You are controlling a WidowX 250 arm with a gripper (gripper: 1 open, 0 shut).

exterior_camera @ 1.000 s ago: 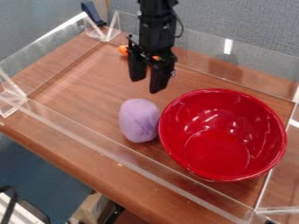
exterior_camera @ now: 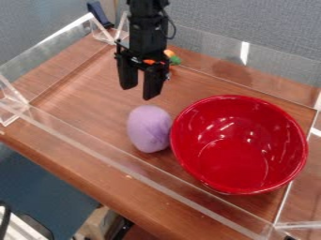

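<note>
My black gripper (exterior_camera: 139, 77) hangs over the wooden table, left of centre and toward the back, its two fingers apart with nothing visible between them. Behind it, partly hidden, are small orange and green items (exterior_camera: 170, 57). A light purple oval object (exterior_camera: 148, 128) lies in front of the gripper, just left of a large red bowl (exterior_camera: 238, 142), which is empty and takes up the right front.
Clear plastic walls (exterior_camera: 14, 105) edge the wooden table (exterior_camera: 75, 94) on several sides. The left part of the table is bare. A blue-grey floor lies below at the lower left.
My gripper has moved left from over the middle, uncovering more of the orange and green items behind it. The purple object and red bowl look unmoved.
</note>
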